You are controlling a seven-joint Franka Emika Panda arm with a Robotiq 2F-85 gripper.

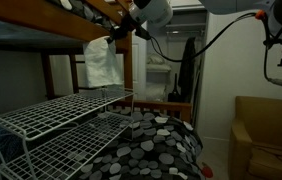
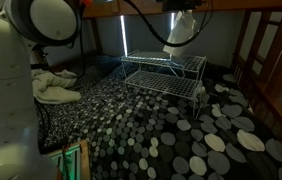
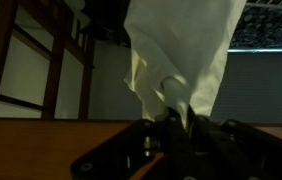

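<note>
A white cloth [image 1: 103, 64] hangs from my gripper [image 1: 123, 32], its lower end over the back right of a white wire rack [image 1: 56, 113]. In exterior view 2 the cloth [image 2: 180, 34] hangs above the rack's upper shelf [image 2: 166, 62]; the gripper is mostly hidden at the top edge there. In the wrist view the cloth [image 3: 181, 55] narrows into a bunch between the dark fingers of my gripper, which is shut on it. Whether the cloth's lower end touches the rack is unclear.
The rack stands on a bed with a dark, dotted cover [image 1: 146, 150]. Above runs a wooden bunk rail [image 2: 236, 5], close to the gripper. A wooden ladder [image 2: 266, 55] rises beside it. A brown armchair [image 1: 266, 140] stands far right. Both rack shelves look bare.
</note>
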